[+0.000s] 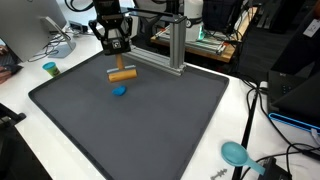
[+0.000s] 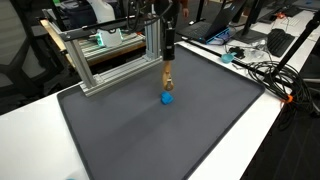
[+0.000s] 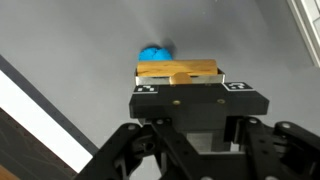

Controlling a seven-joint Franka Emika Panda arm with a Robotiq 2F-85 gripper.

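A light wooden mallet-like piece hangs from my gripper, which is shut on its upright handle. Its crosswise head is just above the dark mat. Close by on the mat lies a small blue object, on the near side of the head in exterior view 1. From exterior view 2, the wooden end appears directly above the blue object; whether they touch cannot be told. In the wrist view, the wooden head spans the area before the gripper and partly covers the blue object.
The dark mat is mostly bare. A metal frame stands at its back edge, right of the gripper in exterior view 1. A green cup sits off to the left, and a turquoise object lies on the front right table.
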